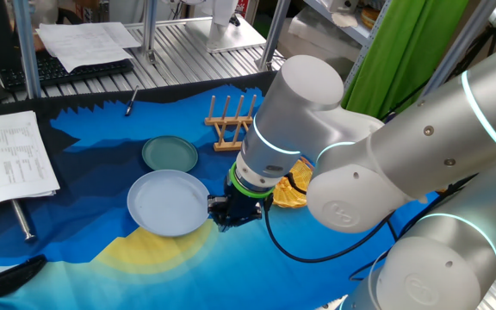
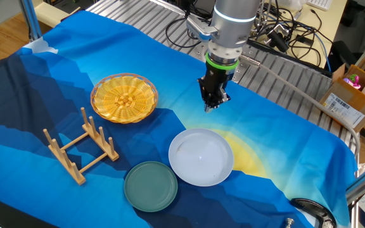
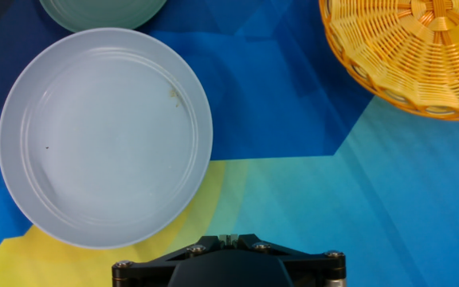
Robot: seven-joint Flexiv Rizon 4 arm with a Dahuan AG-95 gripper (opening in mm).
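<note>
A pale blue-grey plate lies flat on the blue cloth, with a smaller green plate beside it. Across from the plates sits a round yellow wicker basket; the arm partly covers it in exterior view 1. A wooden dish rack stands empty, its pegs upright. My gripper hangs above the cloth close to the pale plate's side, pointing down and apart from every object. Its fingertips meet at the bottom of the wrist view, and nothing shows between them.
Papers and a black bracket-like object lie at the left in exterior view 1. A pen rests near the cloth's far edge. A black cable loops beside the arm. Open cloth lies between the plates and the basket.
</note>
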